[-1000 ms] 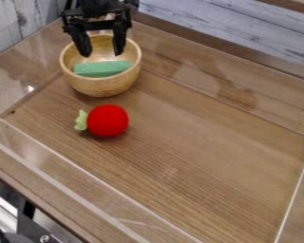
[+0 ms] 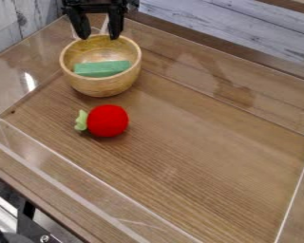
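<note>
My gripper (image 2: pixel 99 23) is at the top edge, above the back rim of a wooden bowl (image 2: pixel 102 84), its fingers pointing down and apart, open. A green block (image 2: pixel 102 69) lies inside the bowl, below and apart from the fingers. A red tomato-like object (image 2: pixel 106 121) with a light green tip lies on the wooden table (image 2: pixel 212 152) in front of the bowl.
The right and front of the table are clear. A pale wall stands at the top left, and dark items are at the bottom-left corner, beyond the table's edge.
My gripper has moved up and back, away from the green block, which stays in the bowl. The bowl and red object look unmoved.
</note>
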